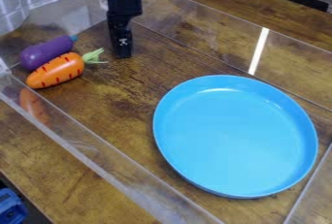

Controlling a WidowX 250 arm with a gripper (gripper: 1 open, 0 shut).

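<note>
A black robot gripper [120, 36] hangs at the top of the camera view, low over the wooden surface; whether its fingers are open or shut is unclear. An orange toy carrot [57, 71] with green leaves lies at the left, below and left of the gripper. A purple toy vegetable [47, 52] lies just behind the carrot. A large blue plate [235, 135] rests on the right side of the surface.
Clear plastic walls run along the left and front edges and across the back. A blue object [10, 207] shows at the bottom left corner, outside the wall. The middle of the wooden surface is clear.
</note>
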